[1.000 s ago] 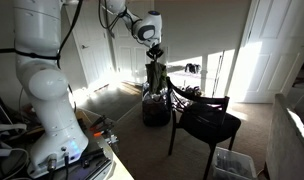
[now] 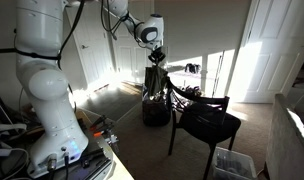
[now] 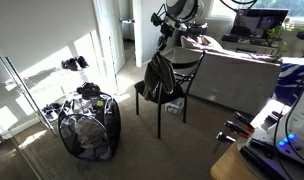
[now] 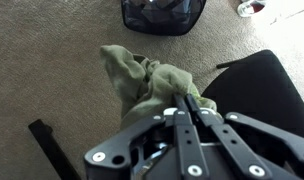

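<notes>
An olive-grey cloth [image 4: 142, 82] is pinched in my gripper, which is shut on it. The cloth fans out beyond the fingertips in the wrist view. In exterior view 1 it hangs down from my gripper [image 2: 156, 58], and the hanging cloth [image 2: 155, 80] overlaps the black mesh hamper [image 2: 157, 112] behind or below it. Seen from exterior view 2, the cloth [image 3: 160, 76] hangs in front of the chair, well to the right of the hamper [image 3: 90, 130]. The wrist view has the hamper [image 4: 164, 14] at its top edge, apart from the cloth.
A black chair [image 2: 205, 122] stands close to the cloth's right in exterior view 1; its seat [image 4: 260, 92] fills the wrist view's right side. Shoes [image 3: 89, 90] lie by the wall. A clear bin [image 2: 234, 164] sits at front right. Carpet in front is bare.
Compared with one second ago, my gripper is slightly lower, with the cloth still hanging from it. Chair and hamper have not moved.
</notes>
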